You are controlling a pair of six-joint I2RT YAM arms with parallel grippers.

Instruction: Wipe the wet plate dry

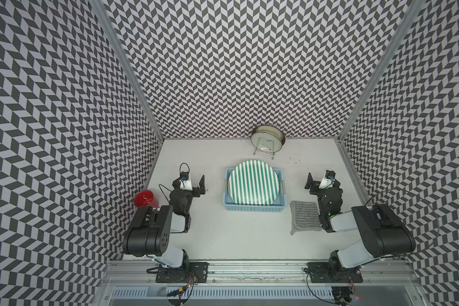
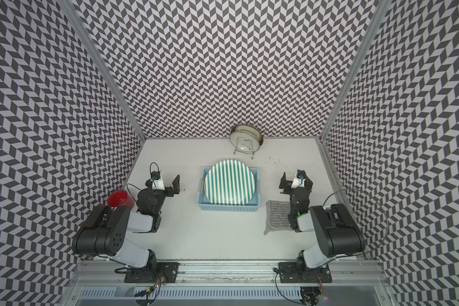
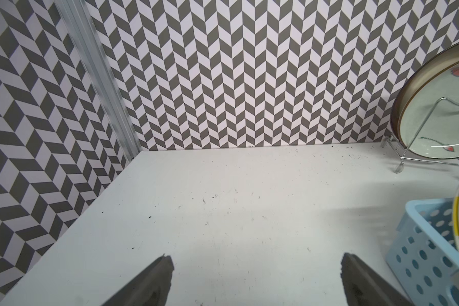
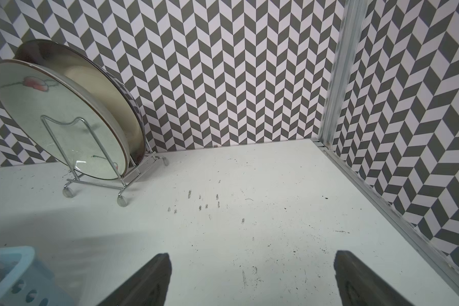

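A plate with green and white stripes (image 1: 253, 182) leans in a light blue perforated basket (image 1: 255, 207) at the middle of the table. Folded flat, a grey cloth (image 1: 305, 216) lies right of the basket, partly covered by the right arm in the top views. Left of the basket, my left gripper stands open and empty, its two fingers wide apart. My right gripper, likewise open with only bare table between its fingers, is on the basket's right, beyond the cloth. Whether the plate is wet cannot be made out.
Behind the basket, a wire rack (image 4: 98, 176) holds pale round plates (image 4: 61, 114) near the back wall. A red cup (image 1: 144, 198) stands at the left edge by the left arm. The back left and back right table areas are clear.
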